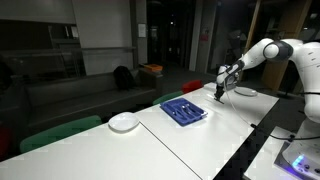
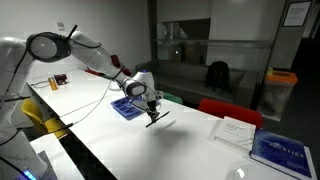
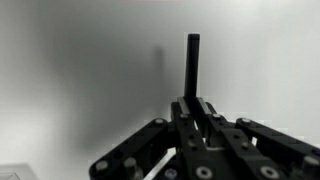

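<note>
My gripper is shut on a thin, straight black stick-like object point(image 3: 192, 62), which points away from the fingers in the wrist view. In exterior view 2 the dark stick point(image 2: 160, 117) shows tilted beside the gripper point(image 2: 152, 121), over the white table. What kind of object it is cannot be made out. From exterior view 1, the gripper point(image 1: 219, 98) appears near the far right part of the table, to the right of a blue tray point(image 1: 166, 104). Several small items lie in that tray.
A round white dish point(image 1: 124, 122) stands left of the tray. In exterior view 2, a white box point(image 2: 232, 136) and a blue box point(image 2: 281, 150) lie at the right, near a round white plate point(image 2: 240, 173). Bare table surrounds the gripper.
</note>
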